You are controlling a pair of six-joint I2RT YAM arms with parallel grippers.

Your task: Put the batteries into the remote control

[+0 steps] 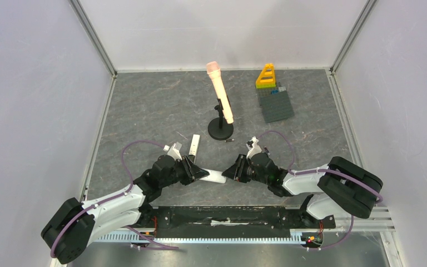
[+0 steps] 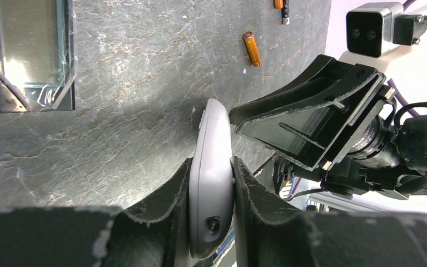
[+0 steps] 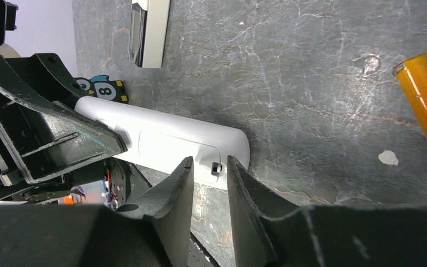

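Observation:
The white remote lies between the two grippers, its cover side up in the right wrist view. My left gripper is round one end of it, fingers against its sides. My right gripper has its fingertips at the small latch on the cover, near the other end; whether they grip it is hard to tell. An orange battery lies apart on the table, also seen at the right of the right wrist view, and a dark battery lies farther off.
A second white object with a clear-covered part lies behind the remote. A microphone on a stand stands at the back centre, a grey pad with a yellow piece at back right. The back left table is clear.

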